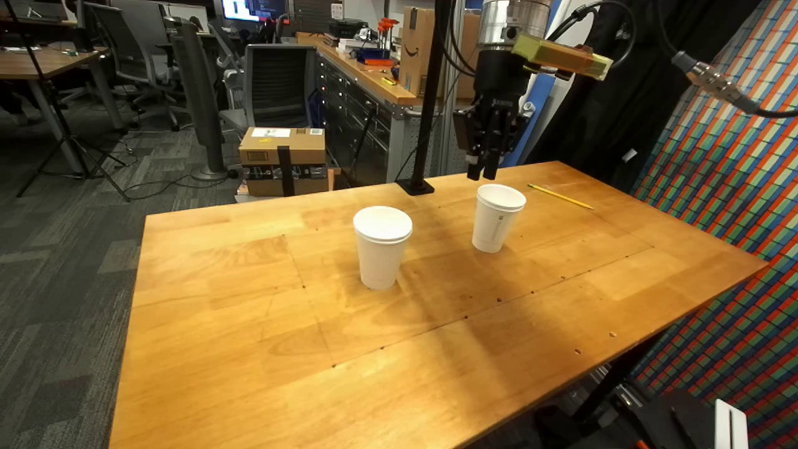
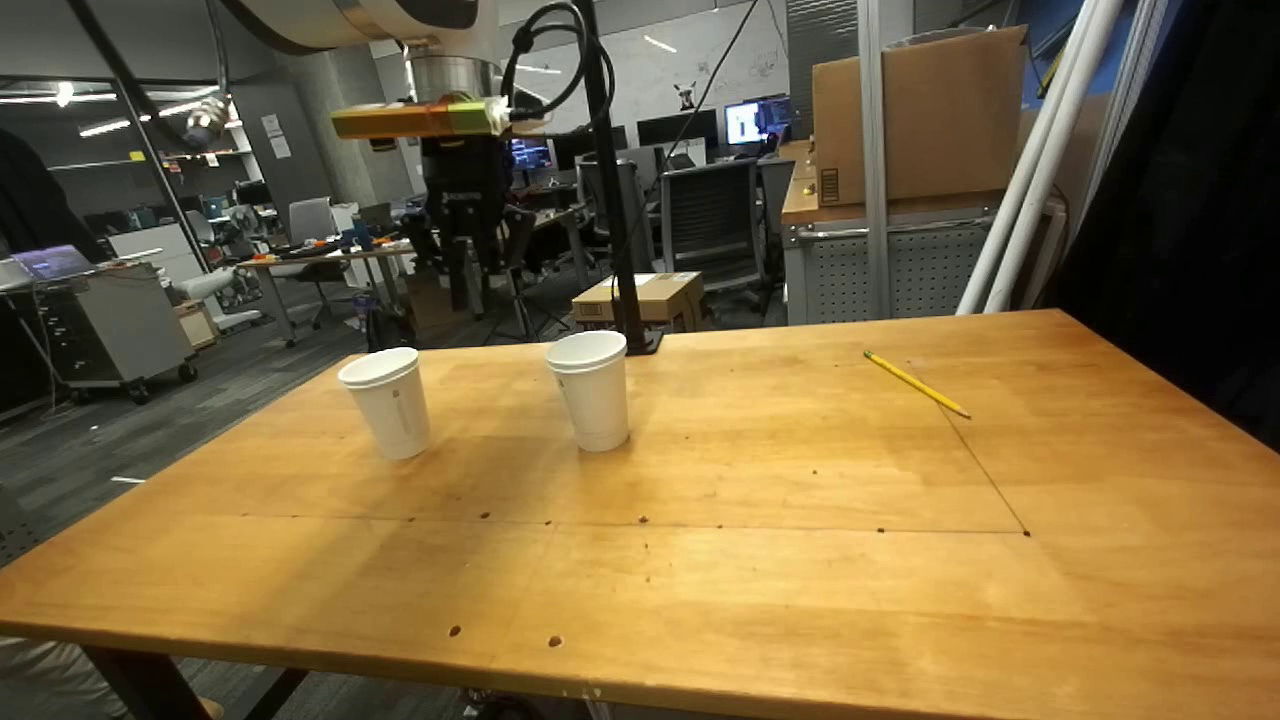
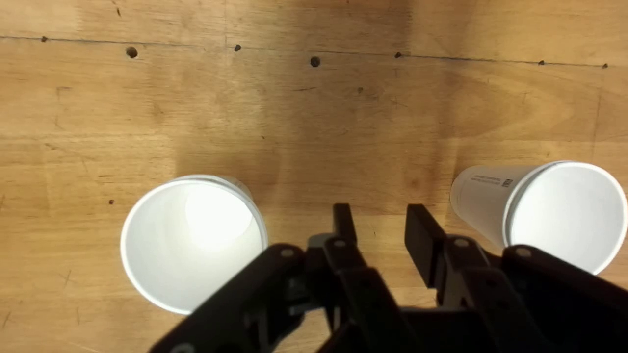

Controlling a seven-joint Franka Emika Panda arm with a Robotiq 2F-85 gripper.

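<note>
Two white paper cups stand upright on the wooden table, apart from each other. In the wrist view one cup (image 3: 194,244) is at the left, its mouth facing up, and the other cup (image 3: 488,197) is at the right. Above the table my gripper hangs between them, open, with bare wood showing between its fingertips. In exterior view 2 the gripper (image 2: 474,288) is higher than both rims, touching neither the left cup (image 2: 390,408) nor the right cup (image 2: 596,402). A yellow pencil (image 2: 918,384) lies on the table, well away from the cups.
A black post (image 1: 426,112) is fixed at the table's back edge, close to the arm. The front and left of the wooden table (image 1: 224,337) are clear. Cardboard boxes (image 1: 284,161) sit beyond the table.
</note>
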